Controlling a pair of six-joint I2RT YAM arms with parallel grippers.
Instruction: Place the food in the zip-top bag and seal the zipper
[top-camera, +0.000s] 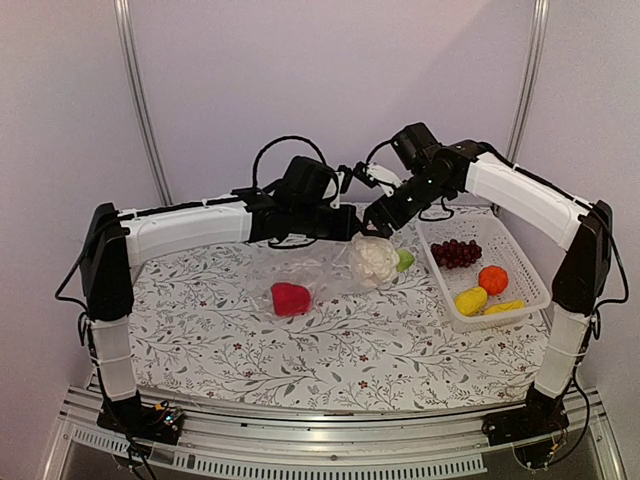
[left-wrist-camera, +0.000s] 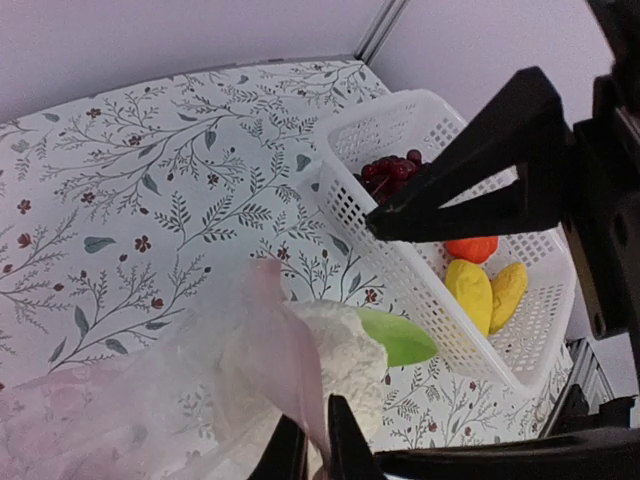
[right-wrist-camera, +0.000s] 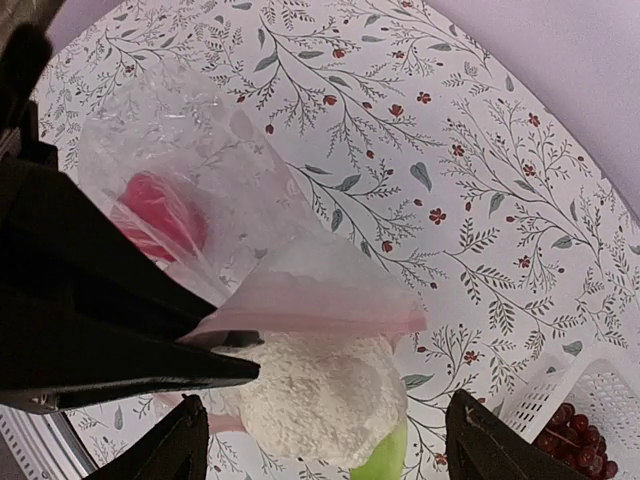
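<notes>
The clear zip bag (top-camera: 262, 270) with its pinkish rim (left-wrist-camera: 300, 375) lies toward the middle of the table, a red food (top-camera: 290, 299) inside. My left gripper is shut on that rim, holding it raised. White cauliflower (right-wrist-camera: 325, 400) with a green leaf (right-wrist-camera: 383, 458) rests low at the bag's mouth, partly under the raised rim; its leaf end sticks out. How deep it sits inside I cannot tell. My right gripper is open above the cauliflower, its fingers (right-wrist-camera: 478, 435) apart and clear of it.
A white basket (top-camera: 440, 292) on the right holds grapes (top-camera: 456, 253), an orange-red food (top-camera: 492, 280) and two yellow foods (top-camera: 471, 301). Both grippers are very close together over the bag mouth. The table's front (top-camera: 330, 370) is clear.
</notes>
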